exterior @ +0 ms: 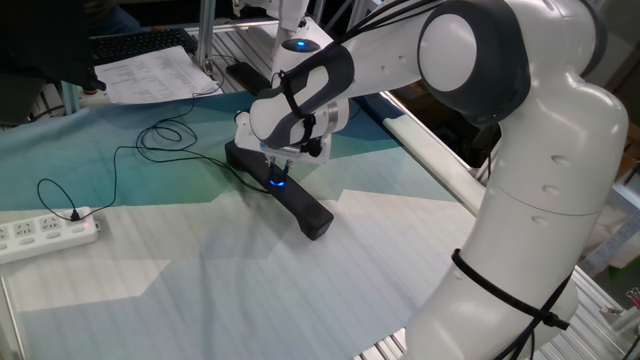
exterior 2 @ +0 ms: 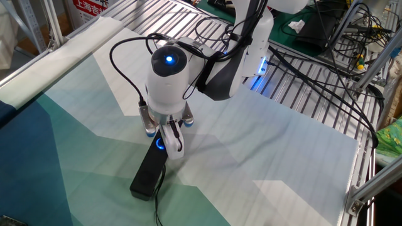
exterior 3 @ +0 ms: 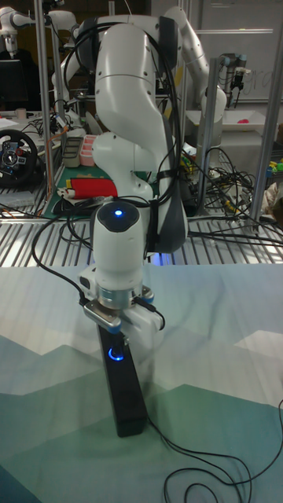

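A long black bar (exterior: 305,213), like a speaker, lies on the table with a knob ringed in blue light (exterior: 277,184) on its top. Right above that ring is my gripper (exterior: 279,172), pointing down, its two fingers close together at the knob. Whether they press on the knob or stand slightly apart cannot be made out. In exterior view 2 the white hand (exterior 2: 173,141) covers the fingertips, and the blue ring (exterior 2: 160,144) glows beside it. Exterior view 3 shows the bar (exterior 3: 124,402) reaching toward the camera from under the hand.
A thin black cable (exterior: 150,147) runs from the bar across the cloth. At the left edge of exterior view 1 lies a white power strip (exterior: 45,236); papers (exterior: 150,75) and a keyboard (exterior: 135,43) are behind. Bare tabletop (exterior: 200,290) stretches in front of the bar.
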